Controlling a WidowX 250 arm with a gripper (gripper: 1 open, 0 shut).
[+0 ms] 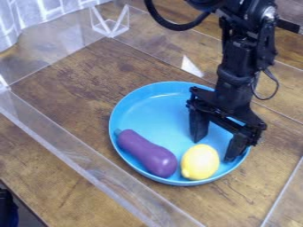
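Note:
My black gripper (222, 124) reaches down from the top right into a round blue bowl (154, 99), its fingers spread open low over the bowl's right half. A yellow oval object (200, 161) lies in the bowl at the front, just below the gripper. A purple eggplant-like object (147, 152) lies in the bowl to the left of the yellow one. I see nothing held between the fingers.
The wooden table (66, 89) has free room left of the bowl. A clear plastic edge runs diagonally along the lower left. A small white wire-like piece (109, 24) stands at the back.

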